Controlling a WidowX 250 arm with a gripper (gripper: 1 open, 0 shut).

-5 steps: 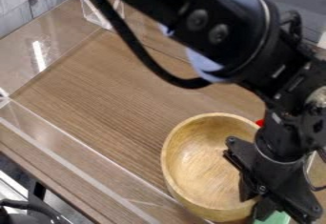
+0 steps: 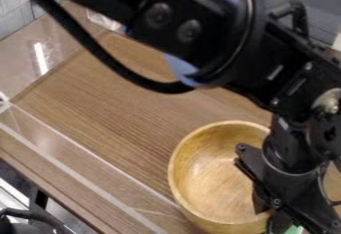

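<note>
The black robot arm reaches in from the top and down the right side, its gripper low at the right edge of the wooden bowl, partly over it. A bit of a green thing shows beneath the gripper at the bottom right. The fingertips are dark and overlap, so I cannot tell how far open they are or whether anything is between them.
The wooden counter is clear left of the bowl, with a clear plastic edge running along its near side. A grey wall stands behind at the top, and black cables lie at the bottom left.
The arm has shifted slightly; its upper part sits a little farther left and the red thing once visible behind it is now hidden. The bowl has barely moved.
</note>
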